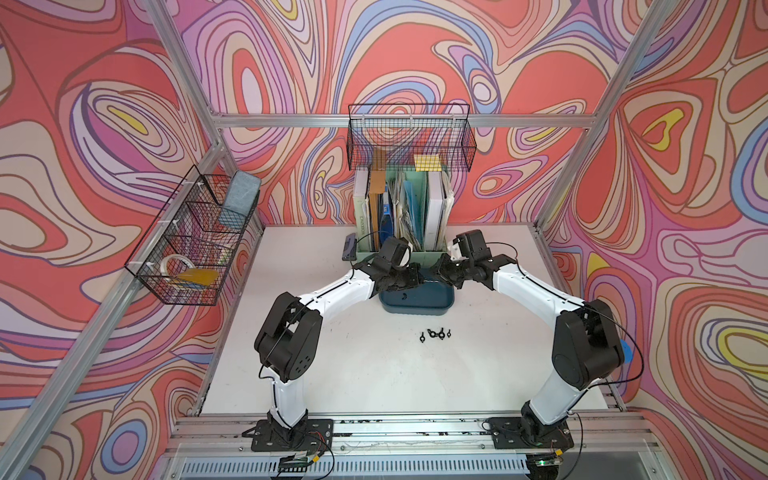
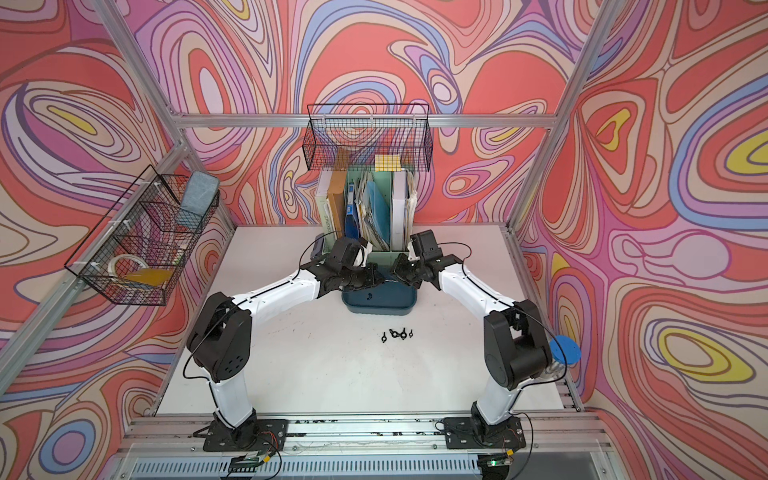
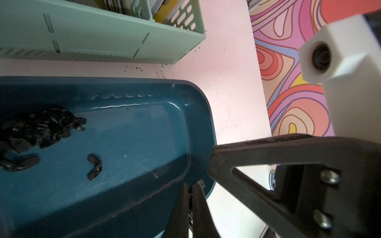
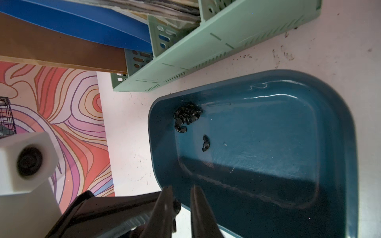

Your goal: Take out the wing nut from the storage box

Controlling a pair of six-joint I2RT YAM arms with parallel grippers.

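Observation:
A lone black wing nut [image 4: 206, 143] lies on the floor of the dark blue storage box [image 4: 277, 130]. Behind it, a heap of black wing nuts [image 4: 186, 113] fills a corner. Over the box the two grippers come close together. My left gripper is shut; a small dark knob shows at its fingertips, but what it is stays unclear. My right gripper is part open, its fingers apart. The small dark knob near its left finger, at the left gripper's end, is too blurred to name.
Several small black parts [image 1: 441, 334] lie on the white table in front of the box. A green file rack [image 1: 432, 258] with folders stands directly behind it. The table is clear on both sides except for a dark grey object just left of the file rack.

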